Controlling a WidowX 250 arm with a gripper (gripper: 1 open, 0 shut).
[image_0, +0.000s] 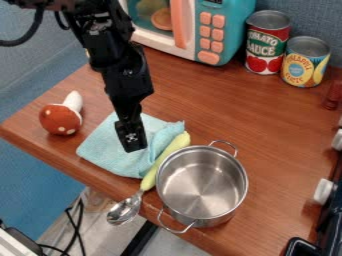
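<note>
The black gripper (131, 135) hangs low over a folded light blue cloth (102, 152), its fingertips at the cloth; whether they grip it cannot be told. The metal spoon's yellow-green handle (168, 153) lies along the cloth's right side. A steel pot (202, 185) stands at the right of the spoon's handle, and the metal spoon (124, 208) lies at the table's front edge. A red and white mushroom-like toy (59, 119) sits at the left.
A toy microwave (211, 35), a sauce can (266, 45) and a second can (305, 61) stand at the back. Black objects with white knobs line the right edge (321, 192). The wooden table (214, 105) is clear in the middle.
</note>
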